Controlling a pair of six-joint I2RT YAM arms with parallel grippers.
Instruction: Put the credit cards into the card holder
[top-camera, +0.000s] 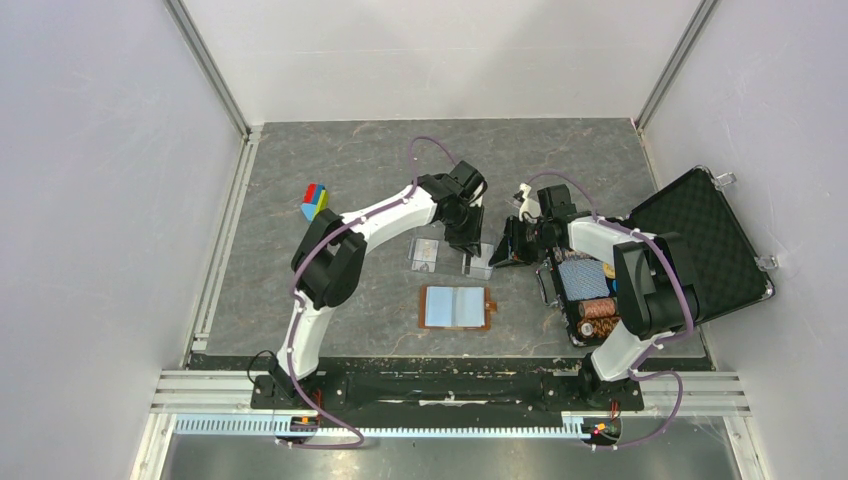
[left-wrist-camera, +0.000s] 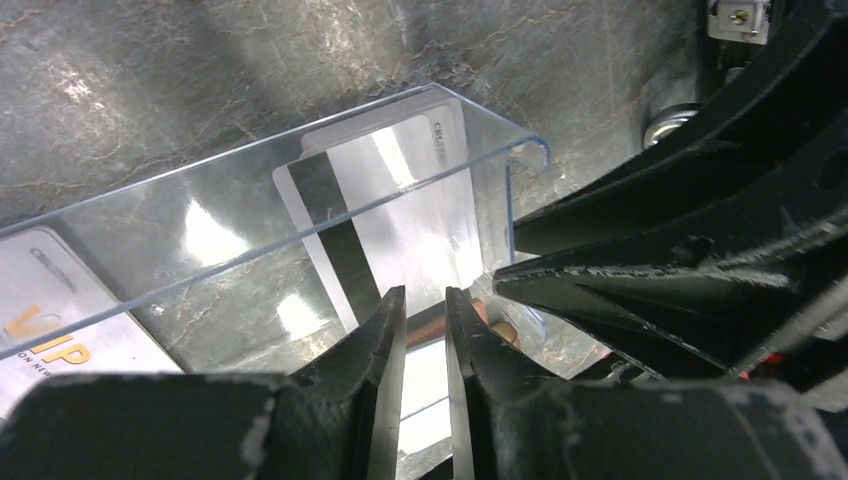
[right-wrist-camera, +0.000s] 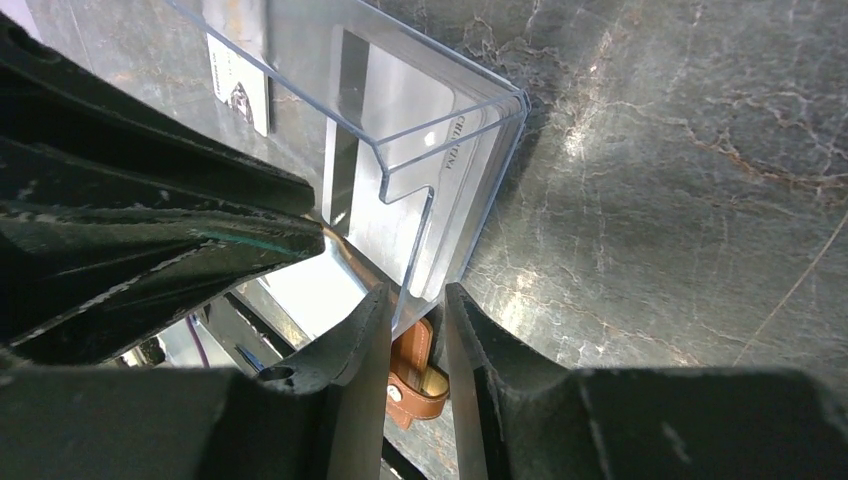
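Observation:
A clear plastic case (left-wrist-camera: 230, 260) lies mid-table, holding a white card with a dark stripe (left-wrist-camera: 410, 230); another white card with yellow lettering (left-wrist-camera: 80, 360) lies at its left. My left gripper hangs over the striped card's lower part, fingertips close together; whether anything is between them is unclear. My right gripper is at the case's right end, shut on its thin clear wall. The brown card holder (top-camera: 488, 310), with pale clear sleeves, lies open just in front of the case.
An open black case (top-camera: 700, 240) with assorted items stands on the right. A coloured block (top-camera: 313, 200) sits at the back left. The table behind the grippers and at its left is clear except for the coloured block.

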